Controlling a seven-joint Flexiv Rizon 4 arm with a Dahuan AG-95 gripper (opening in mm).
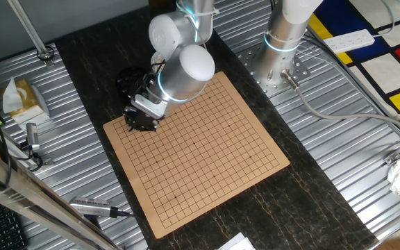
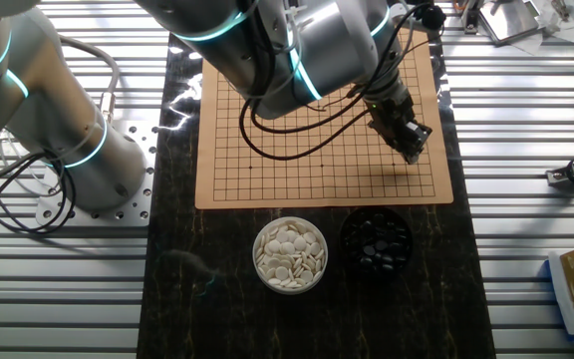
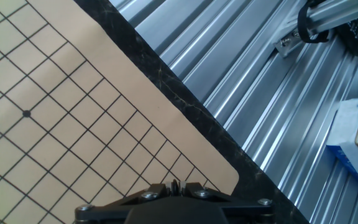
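A bare wooden grid board (image 1: 193,163) lies flat on the dark table. My gripper (image 2: 412,150) is over the board's corner area on the side towards the bowls. In the wrist view the gripper has its fingertips close together, pointing at the grid near a rounded corner. A narrow dark sliver shows between them; whether it is a stone cannot be made out. White round stones fill a white bowl (image 2: 259,261) beside the board. Next to it stands a black bowl (image 2: 348,239) of dark stones, partly hidden by the arm in exterior view 1.
A tissue box (image 1: 30,104) and a small clamp-like device (image 1: 92,207) lie on the ribbed metal surface beyond the table edge. White paper (image 1: 237,242) sits at the near edge. Most of the board is free, with no stones visible on it.
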